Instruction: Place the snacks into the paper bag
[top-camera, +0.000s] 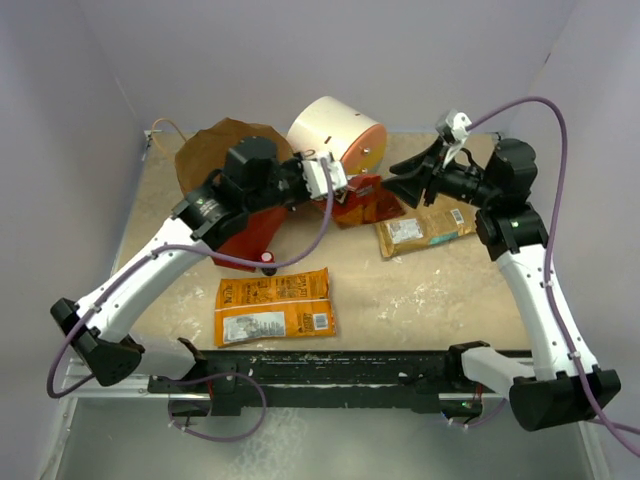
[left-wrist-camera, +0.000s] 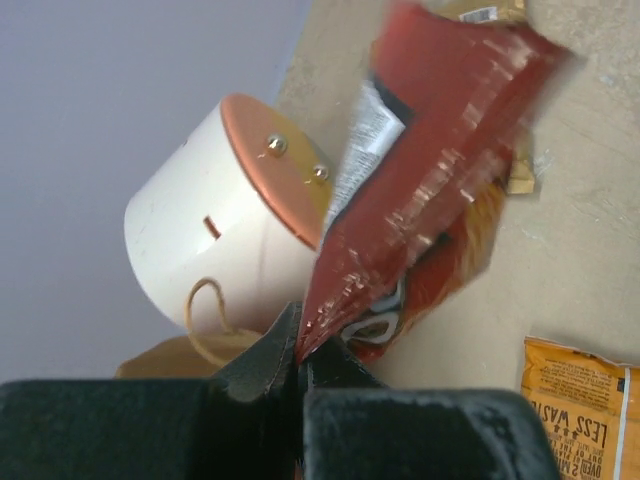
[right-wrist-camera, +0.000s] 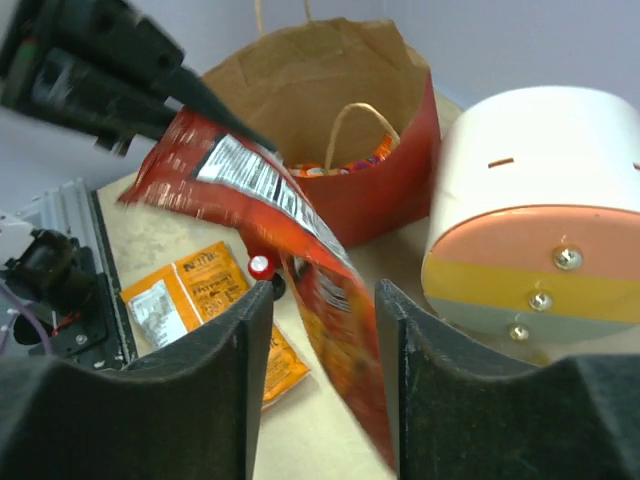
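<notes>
A red snack bag (left-wrist-camera: 430, 170) with a white label hangs from my left gripper, which is shut on one end of it. In the top view the red bag (top-camera: 368, 203) extends to the right of that gripper. My right gripper stands open just to the right; in its own view the bag's far part shows between its fingers (right-wrist-camera: 255, 340). The paper bag (top-camera: 248, 237), red outside and brown inside, stands open at the left, partly covered by the left arm. Colourful packets (right-wrist-camera: 375, 155) show inside it.
A white cylinder (top-camera: 325, 122) with an orange-edged face lies behind the red snack bag. An orange packet (top-camera: 275, 308) lies flat at the front left, and a tan packet (top-camera: 430, 230) at the right. Front centre table is bare.
</notes>
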